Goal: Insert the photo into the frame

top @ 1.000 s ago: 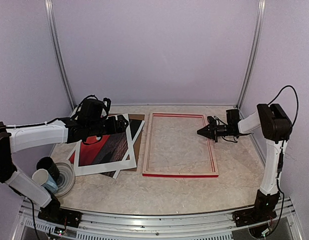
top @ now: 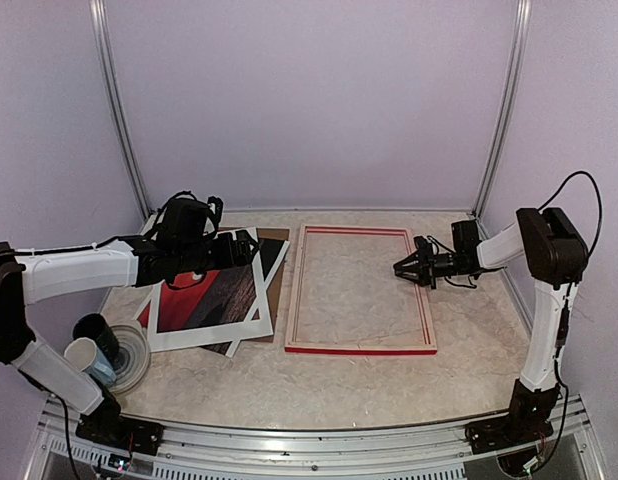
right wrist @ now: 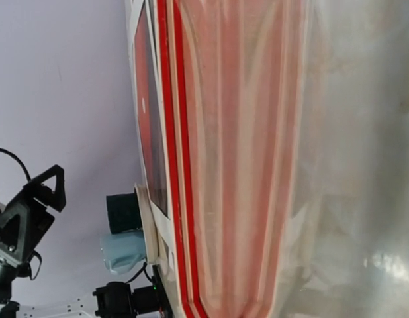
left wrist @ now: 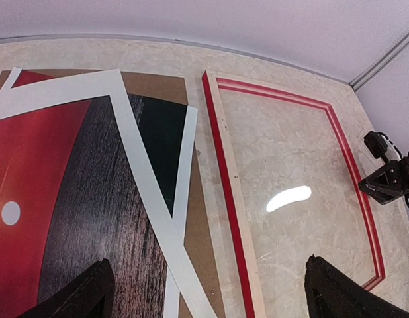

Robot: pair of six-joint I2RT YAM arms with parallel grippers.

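The uppermost photo [top: 204,300], red and dark with a white border, lies on a pile at the left of the table. Above its upper right part hovers my left gripper [top: 247,248]; in the left wrist view its dark fingers [left wrist: 337,295] stand wide apart with nothing between them. Right of the pile lies the frame [top: 361,350], flat, with red-and-pale edges and an empty-looking inside. My right gripper [top: 401,270] is open at the frame's right edge; whether it touches is unclear. Its own fingers cannot be made out in the right wrist view, where the frame [right wrist: 173,132] looks smeared.
Beneath the top photo, another white-bordered print [left wrist: 184,159] and a brown sheet [left wrist: 203,238] stick out. A dark cup [top: 96,335], a light blue cup [top: 87,357] and a plate [top: 139,360] stand at front left. Bare table lies in front of the frame.
The right arm has shifted very slightly, its elbow a little to the right. The left arm, the photos and the frame look unmoved.
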